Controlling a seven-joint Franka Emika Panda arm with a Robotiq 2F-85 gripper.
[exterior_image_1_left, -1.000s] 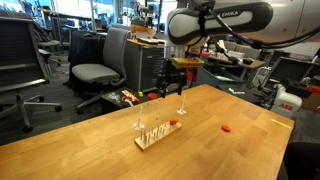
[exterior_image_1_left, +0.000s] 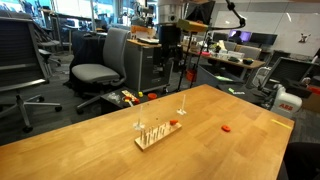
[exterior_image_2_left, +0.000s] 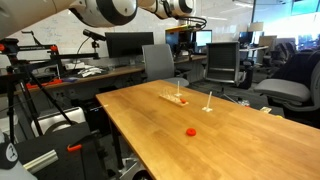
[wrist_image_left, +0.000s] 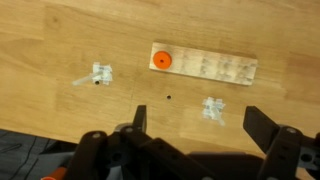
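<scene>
My gripper is open, its dark fingers wide apart and nothing between them. In exterior view 1 it hangs well above the far part of the table. A pale wooden block (wrist_image_left: 210, 65) with a row of upright pegs lies on the table; the pegs show best in exterior view 1. An orange-red ring-like piece (wrist_image_left: 162, 60) sits at one end of the block. Apart from it, a small red piece (exterior_image_2_left: 191, 132) rests on the bare tabletop. Two thin white upright sticks on small bases stand near the block.
The wooden table (exterior_image_2_left: 240, 145) has broad clear areas around the block. Office chairs (exterior_image_1_left: 98, 65) stand beyond its far edge. Small coloured items (exterior_image_1_left: 128, 97) lie at that edge.
My arm and gripper have risen and shifted a little to the right in exterior view 1, away from the block. The table objects look unmoved.
</scene>
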